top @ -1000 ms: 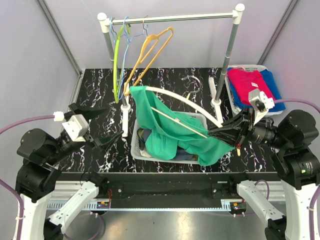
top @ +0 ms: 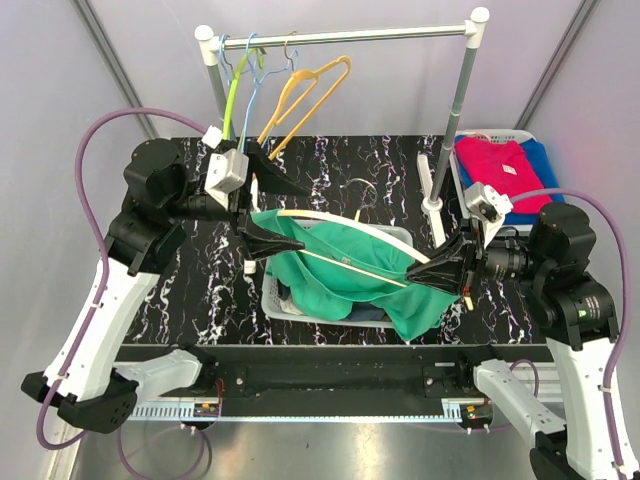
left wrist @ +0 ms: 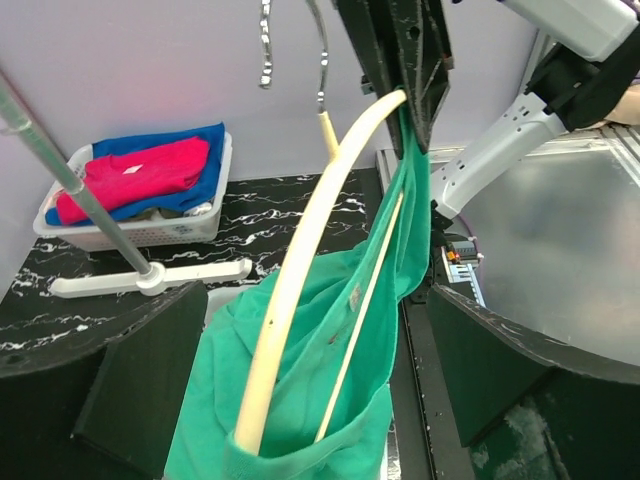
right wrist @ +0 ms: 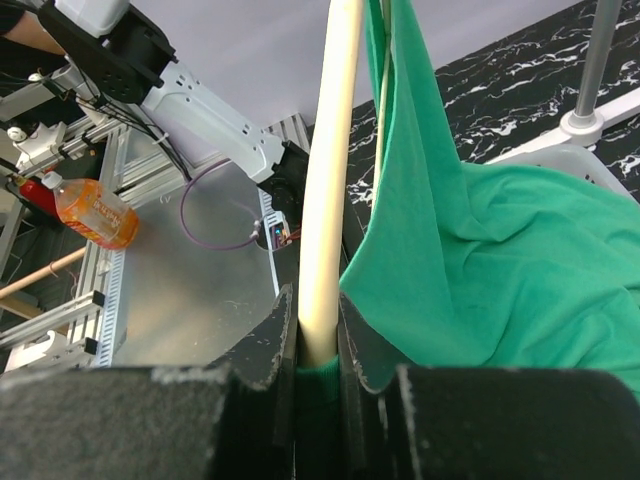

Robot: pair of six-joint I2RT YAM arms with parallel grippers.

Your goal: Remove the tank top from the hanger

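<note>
The green tank top (top: 340, 262) hangs from a pale wooden hanger (top: 350, 226), above a basket. In the top view its left end lies close to my left gripper (top: 280, 215), which is open with its fingers spread around that end and touching nothing clearly. In the left wrist view, the hanger (left wrist: 300, 250) runs up out of the cloth (left wrist: 235, 350) between the wide fingers. My right gripper has its fingers close about the hanger's end (right wrist: 330, 180) and some green fabric (right wrist: 440, 230). The metal hook (left wrist: 322, 60) points away toward the back.
A grey basket (top: 270, 300) with clothes stands below the tank top. A rack (top: 340, 37) at the back carries blue, green and orange hangers (top: 300, 95). At the right, another basket (top: 465, 190) holds folded red and blue clothes.
My left gripper has moved right and toward the tank top's left end, its fingers open throughout. The hanger with the top has shifted slightly, its left end lower in the top view.
</note>
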